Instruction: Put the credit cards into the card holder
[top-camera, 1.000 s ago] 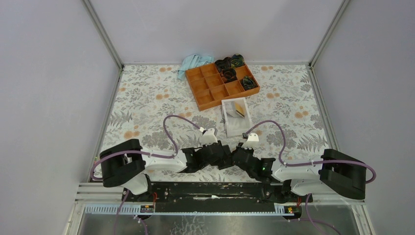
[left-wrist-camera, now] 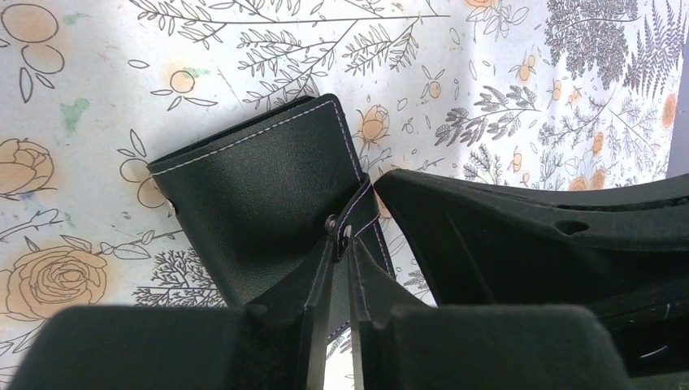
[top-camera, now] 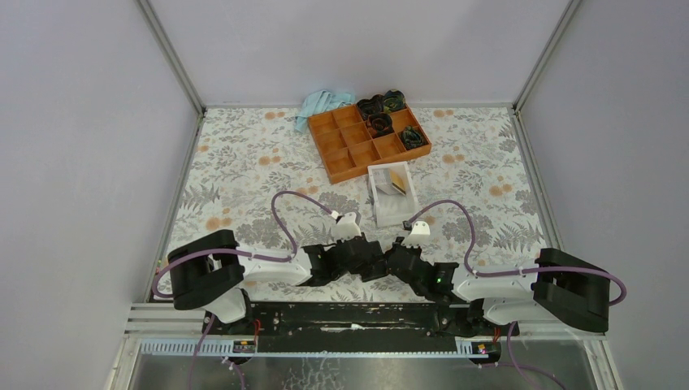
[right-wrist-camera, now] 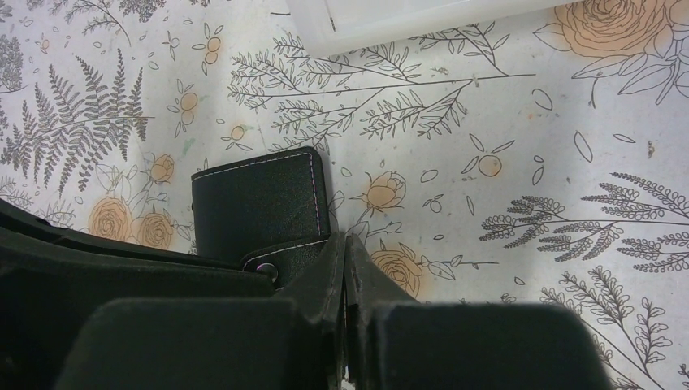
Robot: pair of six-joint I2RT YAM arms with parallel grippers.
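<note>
The black card holder [left-wrist-camera: 260, 179] lies closed on the patterned cloth, with a snap strap across its side. In the top view the holder [top-camera: 376, 268] is partly hidden between the two arms. My left gripper is at the strap [left-wrist-camera: 355, 207], its fingers a narrow gap apart with the strap's end at their tips. Whether they pinch it is not clear. My right gripper is shut at the holder's edge beside the strap, with nothing showing between its fingers. A yellowish card [top-camera: 397, 182] shows in the white tray [top-camera: 394, 215].
Behind the white tray stands an orange divided box [top-camera: 344, 174] with several dark coiled items in it. A light blue cloth [top-camera: 323, 101] lies at its back left. Both sides of the table are clear. The two grippers are very close together.
</note>
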